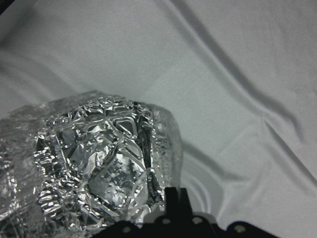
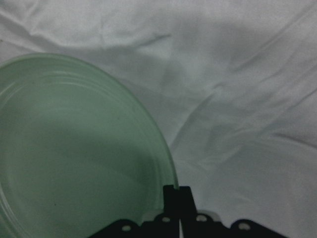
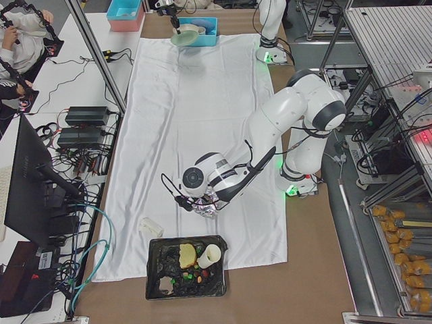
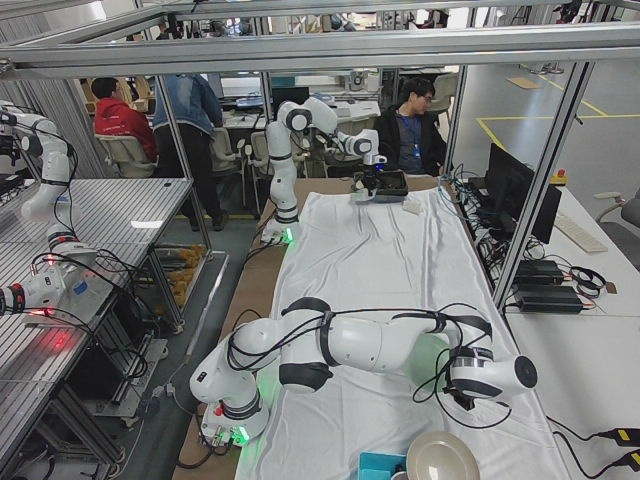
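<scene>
My left gripper is shut on the edge of a crumpled silver foil piece in a clear wrapper (image 1: 109, 163), above the white cloth; in the camera left view this foil (image 3: 206, 209) is just above the black tray (image 3: 162, 266). My right gripper is shut on the rim of a pale green plate (image 2: 69, 153). In the camera left view the plate (image 3: 184, 38) is at the far end by a blue bin (image 3: 209, 39); in the camera right view the arm partly hides it.
The black tray holds bread, a white cup and small bits. A whitish object (image 3: 150, 226) lies on the cloth beside it. Dishes sit in the blue bin. A tan plate (image 4: 445, 460) shows there in the camera right view. The cloth's middle is clear.
</scene>
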